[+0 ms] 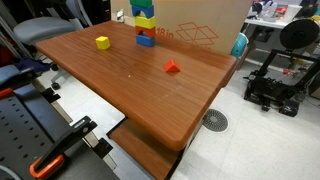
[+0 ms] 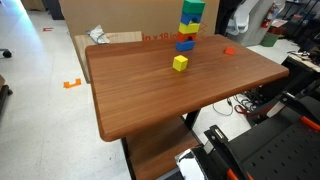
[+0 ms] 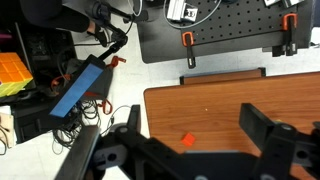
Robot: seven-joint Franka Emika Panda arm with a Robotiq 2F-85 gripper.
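Note:
On the brown table [image 1: 150,95] a tower of coloured blocks [image 1: 145,22] rises near the back edge, with green [image 2: 193,7] uppermost, then blue, yellow, red and blue at the base. Apart from it, a yellow cube [image 2: 180,63] lies toward the left in exterior view 1. A small red triangular block [image 1: 171,66] rests alone to the tower's right. From the wrist, that red piece [image 3: 188,139] appears near the bottom, between the widely parted dark fingers of my gripper. The gripper is open and holds nothing. The tower and yellow cube are not visible there.
A cardboard panel [image 1: 205,25] stands behind the table. The black perforated base [image 3: 240,25] with orange-handled clamps lies beside it across a gap. Cables and dark equipment [image 3: 75,90] clutter the floor past one table end. Much of the tabletop is bare.

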